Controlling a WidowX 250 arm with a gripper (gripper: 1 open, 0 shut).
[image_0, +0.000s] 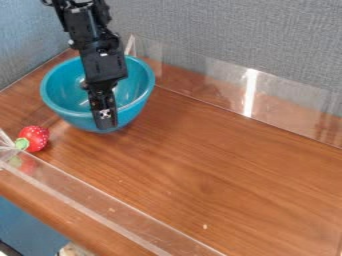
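Observation:
My black gripper (104, 108) reaches down into a teal bowl (64, 95) at the upper left of the wooden table, its fingers at the near right side of the bowl. It is shut, apparently on the bowl's wall, though the grip point is partly hidden by the fingers. A red strawberry toy (34, 138) with a green top lies just in front of the bowl on the left, at the table's edge.
The right and middle of the wooden table (234, 185) are clear. Clear low walls (281, 100) line the back and front edges, with grey padded panels behind.

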